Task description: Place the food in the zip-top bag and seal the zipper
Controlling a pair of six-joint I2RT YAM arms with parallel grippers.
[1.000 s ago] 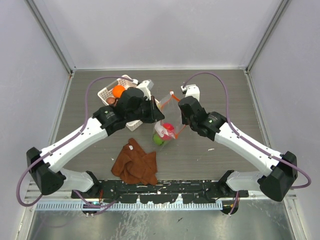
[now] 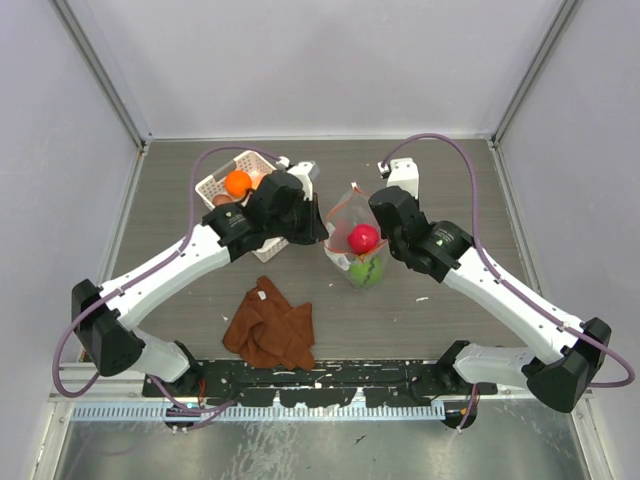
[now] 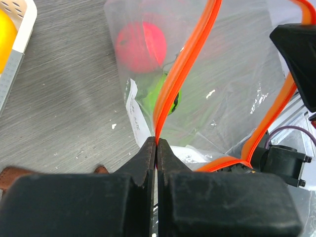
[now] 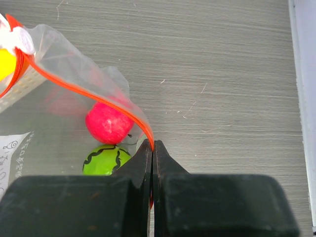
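A clear zip bag [image 2: 345, 215] with an orange zipper rim hangs between my two grippers, its mouth spread. Inside lie a red round food [image 2: 363, 238] and, below it, a green one with dark stripes [image 2: 366, 270]. My left gripper is shut on the orange rim [image 3: 176, 79] at one side. On the opposite side my right gripper is shut on the rim [image 4: 123, 109]. From the right wrist, both foods, red [image 4: 108, 123] and green [image 4: 105, 160], show through the film.
A white basket [image 2: 214, 185] holding an orange fruit [image 2: 238, 183] and other round items stands at the back left, partly behind my left arm. A brown cloth [image 2: 270, 328] lies at the front. Bare table surrounds the right side.
The bag and my right gripper have moved right, and my left gripper has shifted slightly right too. The mouth is spread wider, and the foods have swung right with the bag.
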